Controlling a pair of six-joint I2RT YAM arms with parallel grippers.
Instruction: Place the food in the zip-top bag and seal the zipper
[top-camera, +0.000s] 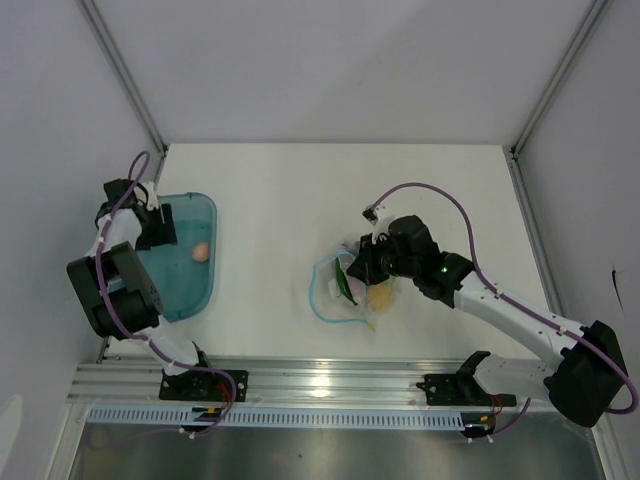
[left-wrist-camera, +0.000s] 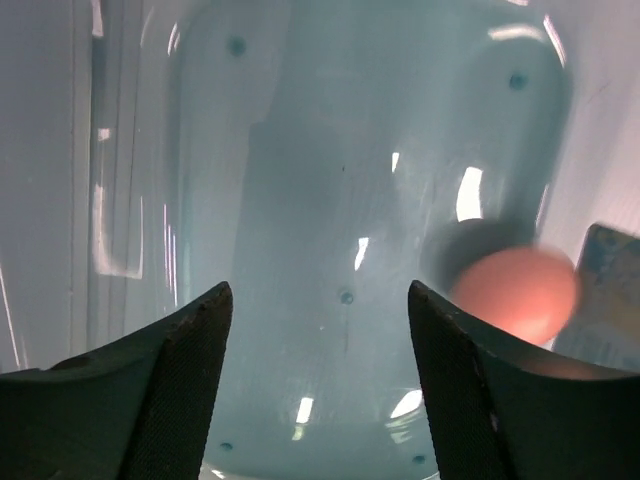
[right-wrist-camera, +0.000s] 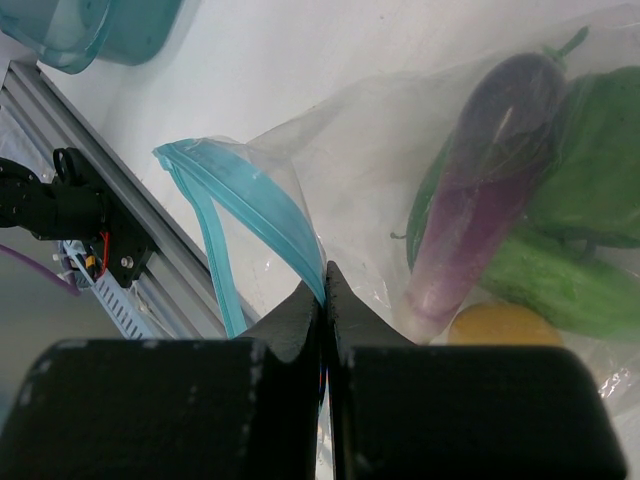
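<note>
A pinkish egg-shaped food (top-camera: 201, 252) lies alone in the teal bin (top-camera: 211, 220), toward its right wall. In the left wrist view this pink food (left-wrist-camera: 518, 294) shows just right of my left gripper, which is open above the bin with nothing between its fingers. My right gripper is shut on the rim of the clear zip top bag, by its blue zipper strip (right-wrist-camera: 262, 205). The bag's mouth gapes to the left. Inside it are an eggplant (right-wrist-camera: 490, 170), a green pepper (right-wrist-camera: 595, 160), a long green vegetable (right-wrist-camera: 560, 280) and an orange-yellow item (right-wrist-camera: 503, 325).
The white table (top-camera: 270, 220) is bare between the bin and the bag. Behind the bag there is also free room. A metal rail (top-camera: 320, 375) runs along the table's front edge. The bin sits at the table's left edge, under the left arm.
</note>
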